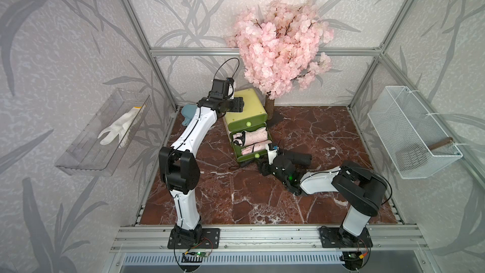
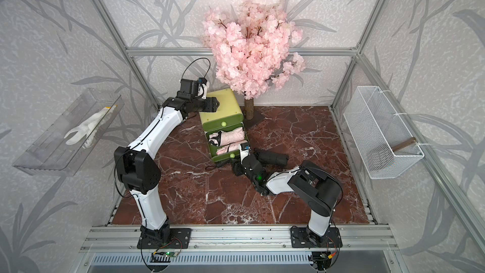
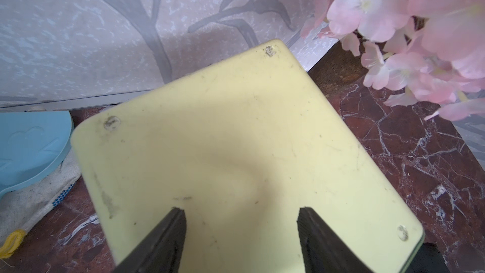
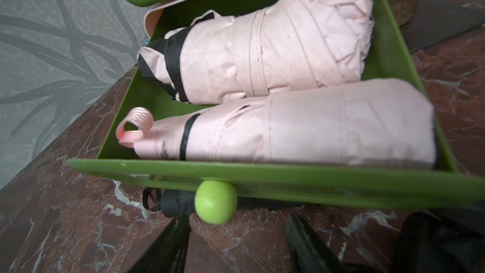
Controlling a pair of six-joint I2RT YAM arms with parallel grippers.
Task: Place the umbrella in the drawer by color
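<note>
Two pink folded umbrellas, the rear one [image 4: 272, 45] and the front one [image 4: 303, 121], lie side by side in the pulled-out green drawer [image 4: 328, 184]. The drawer's round light-green knob [image 4: 216, 202] stands out from its front, just beyond my right gripper. That gripper's fingers are apart, with nothing between them. My left gripper is open above the yellow-green top of the cabinet [image 3: 227, 136], holding nothing. Black umbrellas are on the table: one [image 1: 295, 158] to the right of the drawer, another [image 4: 176, 202] partly hidden under the drawer front.
A tree with pink blossoms [image 1: 283, 45] stands by the cabinet's back right corner. A blue dustpan-like item [image 3: 30, 146] lies left of it. The wall baskets [image 1: 103, 136] hang at the sides. Much of the front table is clear.
</note>
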